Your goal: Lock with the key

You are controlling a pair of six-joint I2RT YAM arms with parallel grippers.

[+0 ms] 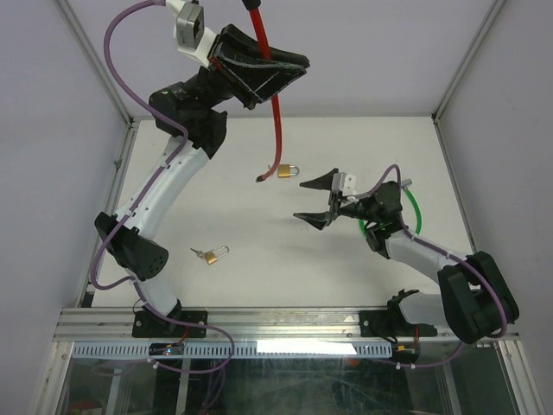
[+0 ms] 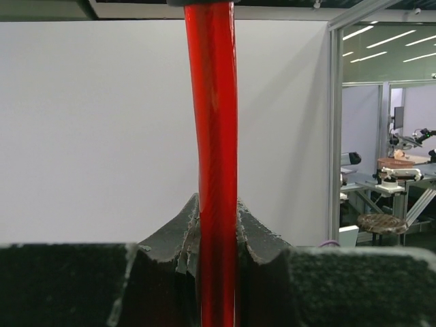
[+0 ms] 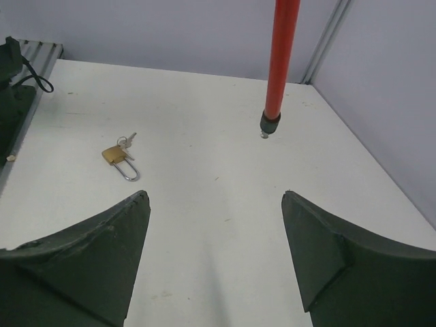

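Note:
My left gripper (image 1: 283,71) is raised high, shut on a red cable (image 2: 216,122) that runs up out of the top view and hangs down to a dark-capped lower end (image 3: 270,122) above the table. My right gripper (image 1: 319,199) stands open, empty, below and right of that hanging end. A brass padlock (image 1: 286,171) lies near the table's middle, partly beside the cable in the top view. Another padlock (image 1: 213,256) with keys (image 3: 127,142) beside it lies at the front left.
A green loop (image 1: 416,207) lies on the right of the table, partly under the right arm. The middle-left of the table is clear. Grey walls surround the table.

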